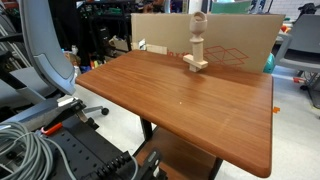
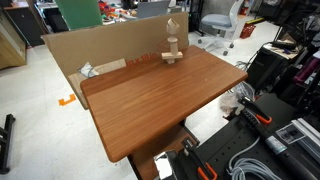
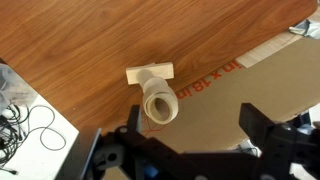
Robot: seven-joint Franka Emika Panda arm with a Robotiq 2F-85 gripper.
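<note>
A pale wooden stand (image 1: 197,45) stands upright near the back edge of the brown table (image 1: 180,95), with a flat foot, a post and a rounded top. Exterior view 2 shows the same stand (image 2: 173,45) by the cardboard. Seen from above in the wrist view, the stand's hollow round top (image 3: 160,105) is closest to the camera, and its foot (image 3: 150,73) lies beyond. My gripper is open, its dark fingers apart on either side of the picture's lower middle. The stand's top shows between them, nearer the left finger, with no visible grip on it.
A cardboard panel (image 1: 245,40) rises behind the table, close to the stand. Coiled cables (image 1: 28,150) lie on the dark bench at the near left. Most of the tabletop (image 2: 150,98) is bare.
</note>
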